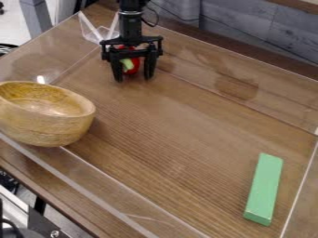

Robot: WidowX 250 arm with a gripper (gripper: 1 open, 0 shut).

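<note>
My black gripper (130, 61) is low over the far left part of the wooden table (174, 139), its open fingers around a small red object with a light green part (128, 64). The fingers hide much of that object, and I cannot tell whether they touch it.
A large tan bowl (44, 113) stands at the left edge. A mint green bar (263, 189) lies at the near right. Clear plastic (99, 28) is at the back left. The middle and right of the table are otherwise clear, with a raised edge at the back.
</note>
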